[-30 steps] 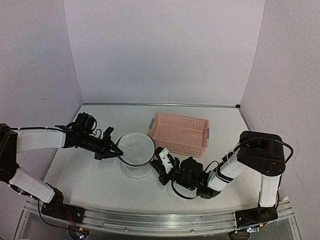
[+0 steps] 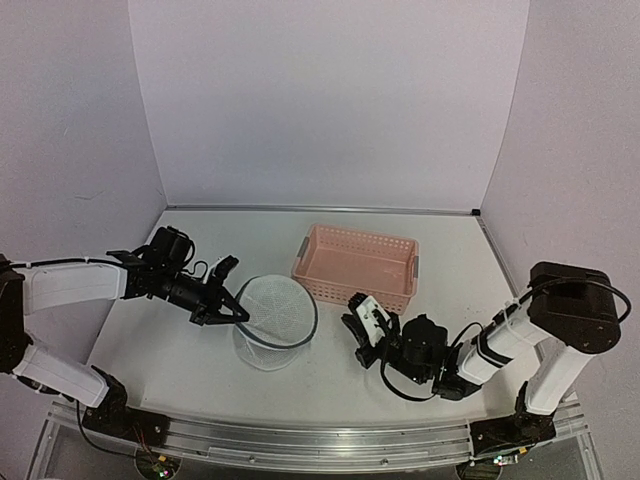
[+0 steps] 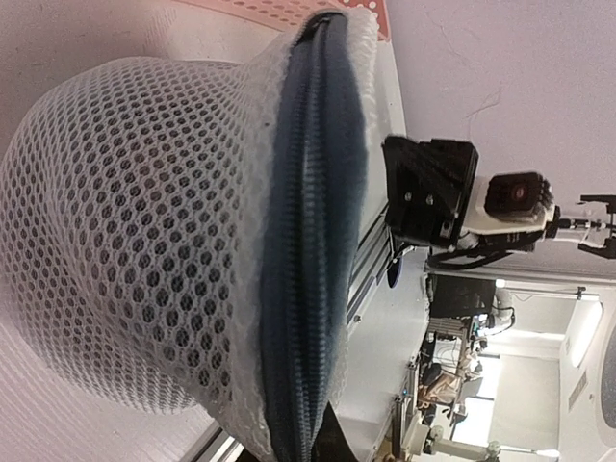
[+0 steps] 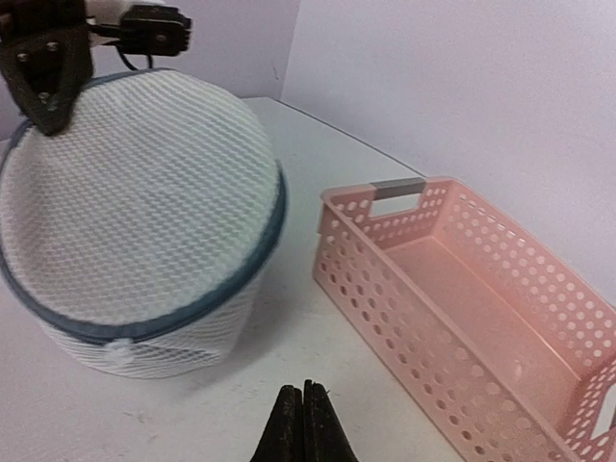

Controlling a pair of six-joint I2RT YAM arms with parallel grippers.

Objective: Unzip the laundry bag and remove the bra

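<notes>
A round white mesh laundry bag [image 2: 275, 310] with a grey-blue zipper [image 3: 308, 212] is held up at its left side by my left gripper [image 2: 238, 314], shut on the zipper edge. The bag's mesh side [image 3: 135, 221] fills much of the left wrist view; its contents cannot be made out. My right gripper is shut and stands apart from the bag, to its right; nothing shows between its fingertips.
A pink perforated basket [image 2: 355, 270] stands empty behind and to the right of the bag. The white table [image 2: 190, 370] is otherwise clear, with walls at the back and sides.
My right gripper has moved right, away from the bag's edge. The bag, in my left gripper, sits slightly lower and nearer the front, its top tilted differently.
</notes>
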